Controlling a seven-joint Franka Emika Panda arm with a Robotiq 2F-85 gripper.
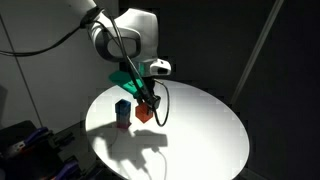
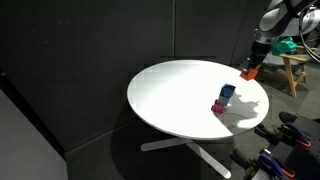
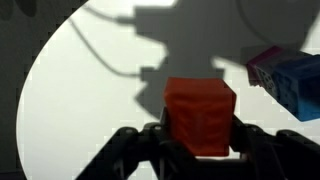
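An orange-red block is gripped at the fingertips of my gripper, which is shut on it. In exterior view 1 that orange-red block hangs above the white round table. Just left of it there, a blue block rests on top of a darker red block. Exterior view 2 has the held orange-red block up and to the right of the blue block. From the wrist, the blue block and the red block appear at the right edge, apart from the held one.
Bare white tabletop spreads widely away from the blocks. The arm's shadow falls across it. A cable loops beside the arm. Dark floor lies beyond the table's edge.
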